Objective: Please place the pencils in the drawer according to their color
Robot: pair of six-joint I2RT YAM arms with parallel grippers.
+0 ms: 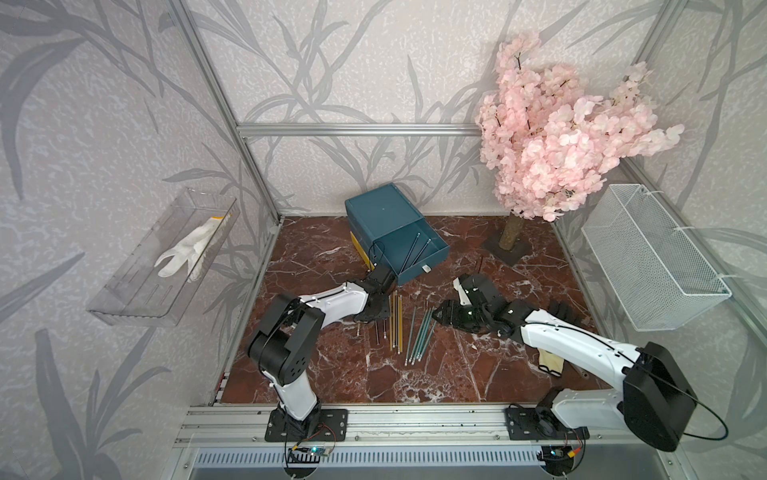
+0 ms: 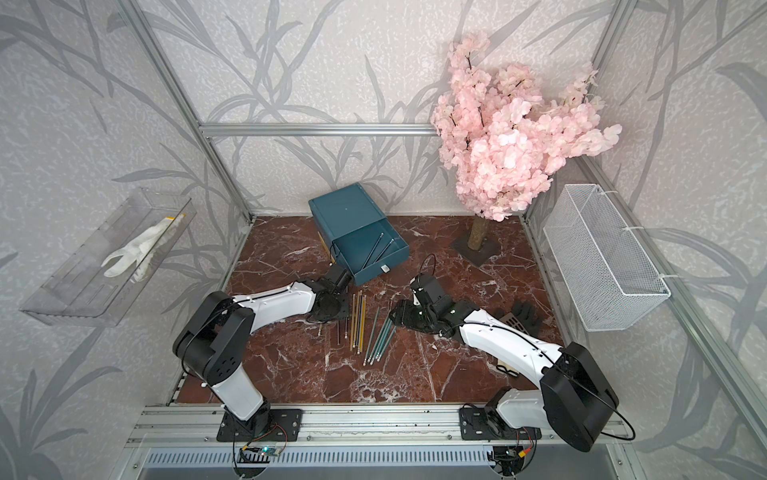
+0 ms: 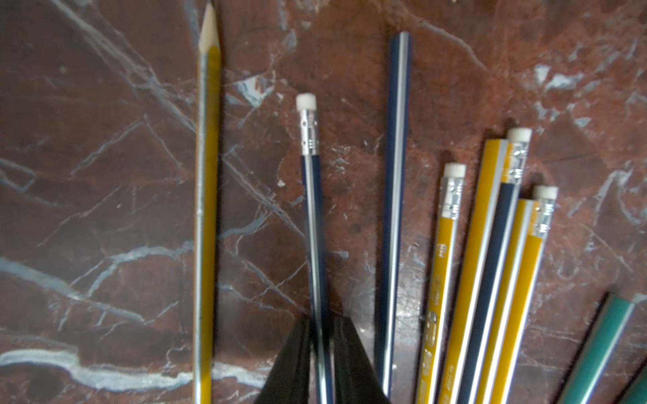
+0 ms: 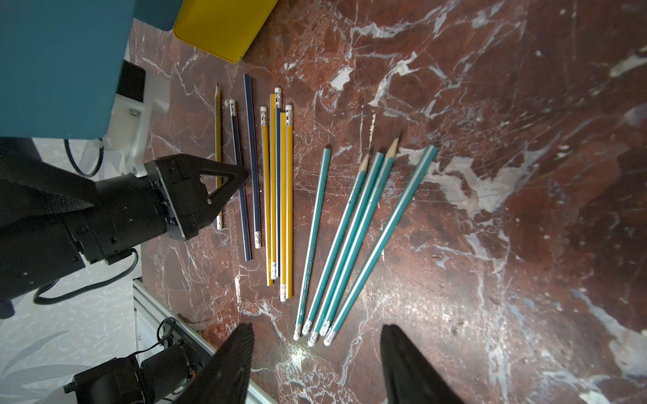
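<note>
A dark blue pencil (image 3: pixel 312 222) with a white eraser runs between the narrowly spaced fingers of my left gripper; whether they press on it is unclear. Another dark blue pencil (image 3: pixel 396 155) lies to its right, and a single yellow pencil (image 3: pixel 207 202) to its left. Further right, yellow pencils (image 3: pixel 477 269) lie bunched with a dark blue one among them. Several green pencils (image 4: pixel 350 242) lie in front of my right gripper, which is open and empty. The teal box's drawer (image 1: pixel 435 260) stands out, holding two dark pencils (image 1: pixel 414 249).
On the box's left side a yellow drawer (image 4: pixel 225 30) shows. A blossom tree (image 1: pixel 511 232) stands at the back right. Gloves (image 1: pixel 551 361) lie beside the right arm. Wall baskets (image 1: pixel 655 256) hang at the sides. Table space right of the green pencils is bare.
</note>
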